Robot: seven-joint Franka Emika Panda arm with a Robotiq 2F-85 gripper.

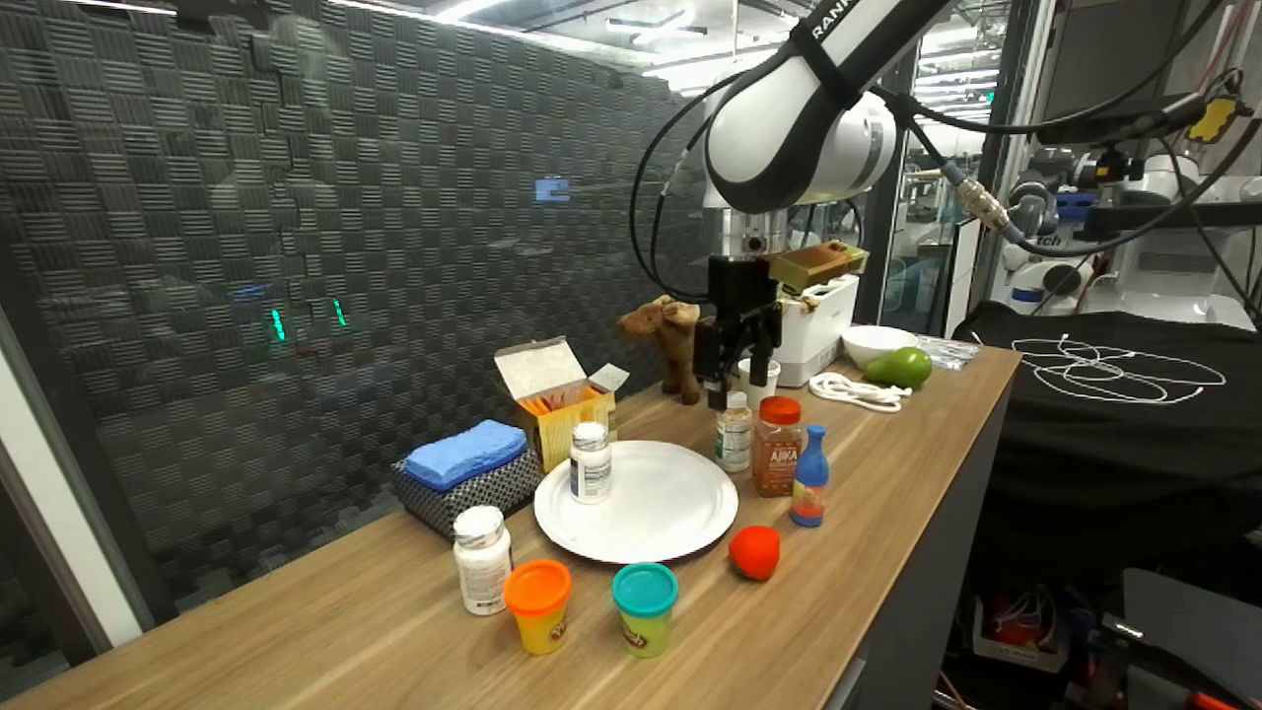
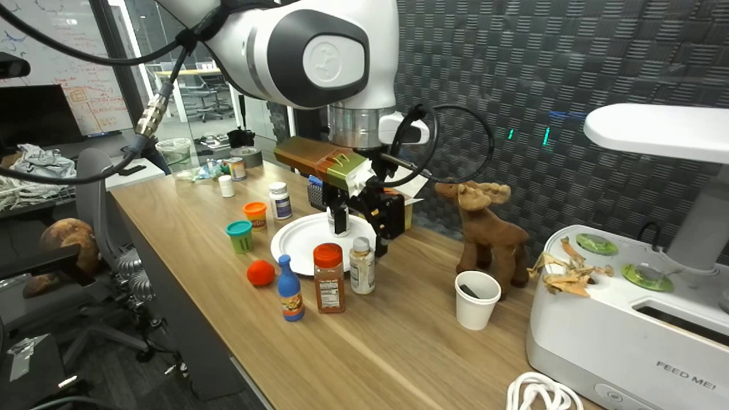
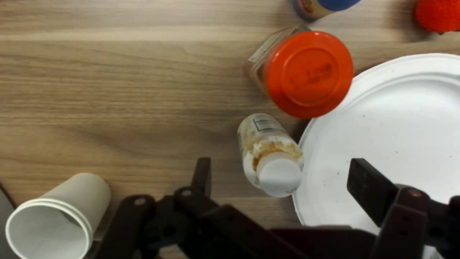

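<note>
In the wrist view a small white-capped bottle with a stained label stands on the wood, close against the rim of the white plate. My gripper is open above it; one finger shows left of the bottle, the other to its right over the plate, with nothing held. Exterior view 1 has the gripper near the height of that bottle's cap. An orange-lidded spice jar stands beside the bottle. Another white bottle is on the plate's far side.
Around the plate are a blue bottle, a red round object, two lidded tubs and a white bottle. A paper cup and a plush moose stand near the wall. The counter's front strip is clear.
</note>
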